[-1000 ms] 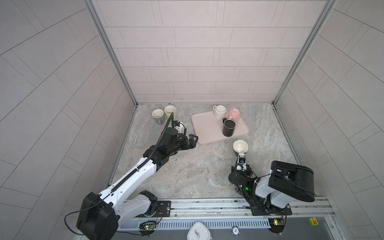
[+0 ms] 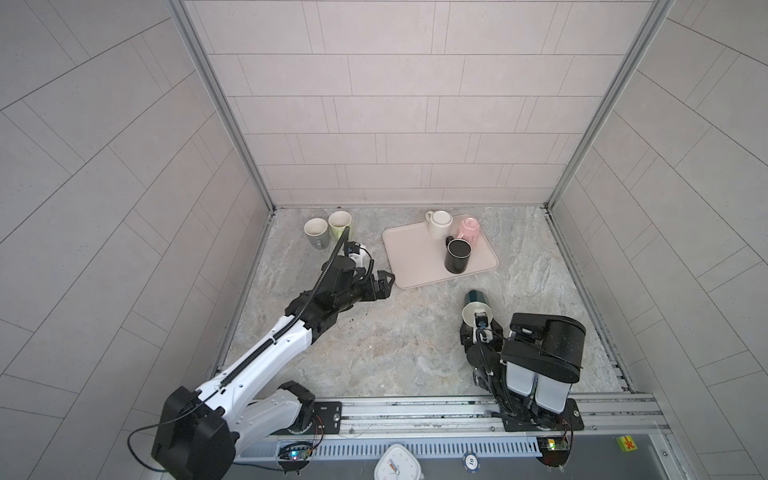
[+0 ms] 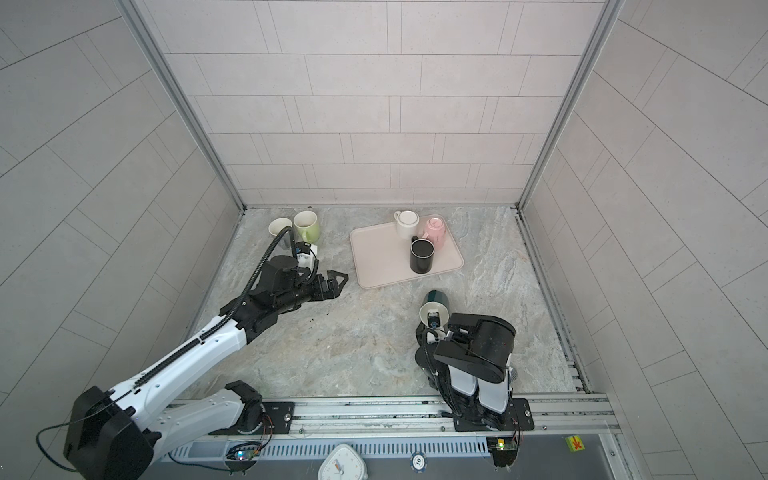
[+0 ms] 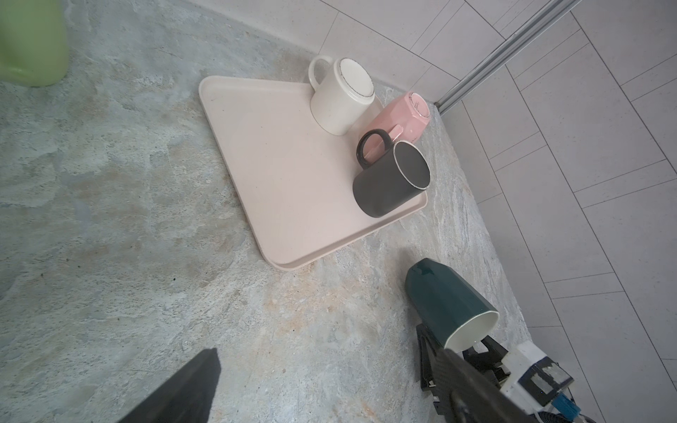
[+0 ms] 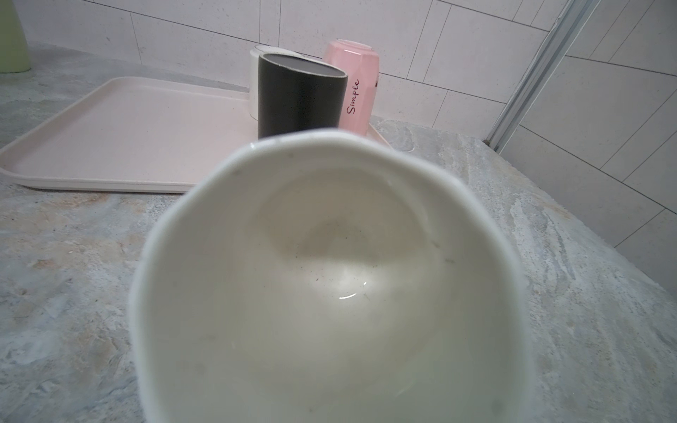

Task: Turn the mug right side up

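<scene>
The dark green mug (image 4: 449, 301) has a pale inside. It lies tipped over, its mouth facing my right gripper and its base toward the tray. The mug's interior (image 5: 331, 282) fills much of the right wrist view and hides the fingers there. My right gripper (image 2: 481, 326) is open at the mug's mouth end, its fingers spread to either side; whether they touch it cannot be told. My left gripper stands open over bare counter left of the mug, nothing between its fingers.
Behind the green mug is a pink tray (image 4: 261, 162) with an upright black mug (image 4: 384, 187), an upside-down white mug (image 4: 335, 98) and an upside-down pink mug (image 4: 405, 116). A grey cup (image 2: 317, 236) and a green cup (image 2: 341, 221) stand back left. The front middle counter is clear.
The green mug has tipped from standing mouth up to lying toward my right gripper. The right arm's bulky joint swung left over the past second. The left arm has stayed almost still.
</scene>
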